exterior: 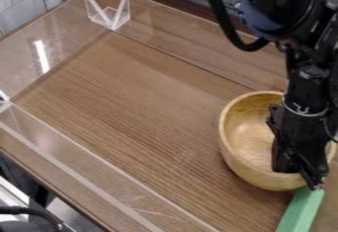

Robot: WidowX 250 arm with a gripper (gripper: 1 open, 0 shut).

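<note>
My black gripper (295,152) reaches down from the top right over a tan bowl (248,137) at the right of the table, its tips low in the bowl's right part near the rim. The fingers look shut; whether anything thin is between them is hidden. A green strip (299,213) lies under the bowl's lower right edge.
The wooden table (126,113) is clear over its left and middle. Clear plastic brackets (109,9) stand at the back left edge. Dark cables lie beyond the lower left edge.
</note>
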